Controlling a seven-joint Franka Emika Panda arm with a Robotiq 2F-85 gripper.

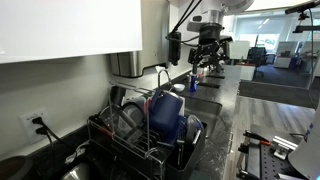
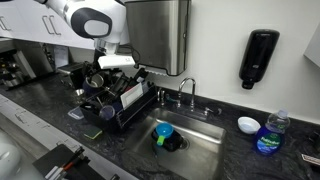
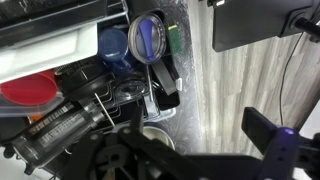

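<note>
My gripper is open, its dark fingers set apart at the lower edge of the wrist view with nothing between them. It hangs high above the counter, clear of the dish rack (image 1: 133, 140). The rack holds several dishes, among them a large blue item (image 1: 165, 112). Looking down, the wrist view shows a red bowl (image 3: 30, 88), a blue cup (image 3: 112, 42) and a round holder with a blue-handled utensil (image 3: 148, 38). In exterior view 2 a bright blue cup (image 2: 164, 130) and a dark item (image 2: 175, 142) lie in the sink.
The sink (image 2: 203, 148) has a tall faucet (image 2: 192, 92) behind it. A white bowl (image 2: 248, 125) and a blue soap bottle (image 2: 271, 133) stand on the right counter. White cupboards (image 1: 75, 30) hang over the rack. Bare wooden floor (image 3: 230, 100) lies beyond the counter edge.
</note>
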